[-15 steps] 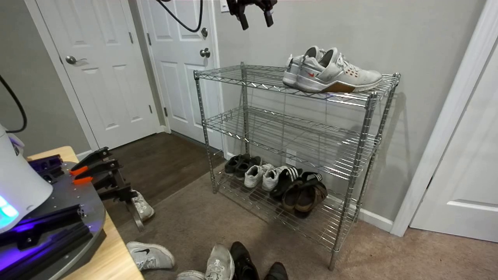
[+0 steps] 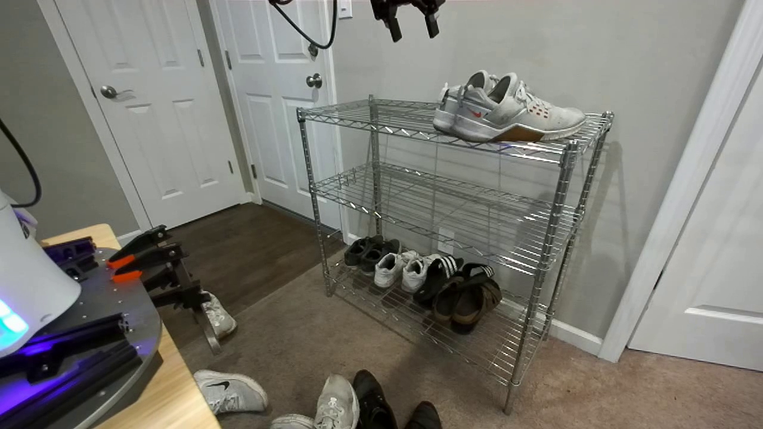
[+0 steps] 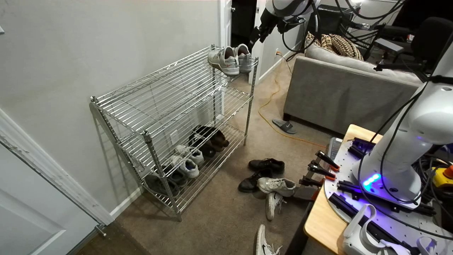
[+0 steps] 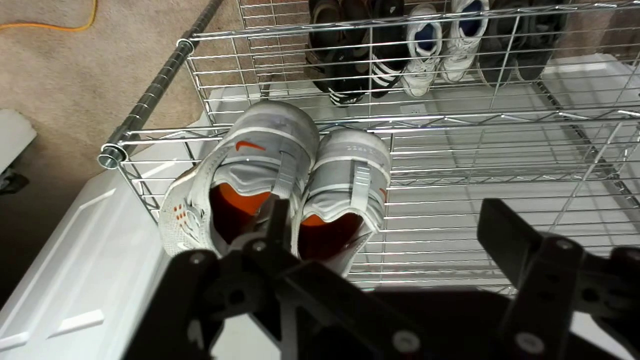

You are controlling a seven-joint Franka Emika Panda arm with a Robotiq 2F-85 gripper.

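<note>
Above the wire rack [image 2: 458, 193] my gripper [image 2: 413, 34] hangs open, its two fingers spread and empty. A pair of light grey sneakers [image 2: 522, 114] with orange marks rests side by side on the top shelf, at the end away from the doors. In the wrist view these sneakers [image 4: 264, 144] lie beyond the gripper, toward its left finger, whose tip overlaps one shoe in the picture. Exterior view 2 shows the same sneakers [image 3: 225, 59] at the rack's far end, with the gripper [image 3: 253, 40] appearing close behind and above them; the actual gap is hard to judge.
Several shoes [image 2: 422, 279] line the bottom shelf, and the middle shelf is bare. More loose shoes [image 3: 267, 178] lie on the carpet between the rack and the wooden table [image 3: 322, 225]. Much of the top shelf [image 3: 144, 97] is free. A couch [image 3: 348, 93] stands behind.
In exterior view 1 my gripper has shifted right and slightly up, nearer the sneakers along the rack. It stays open. The shoes and rack have not moved.
</note>
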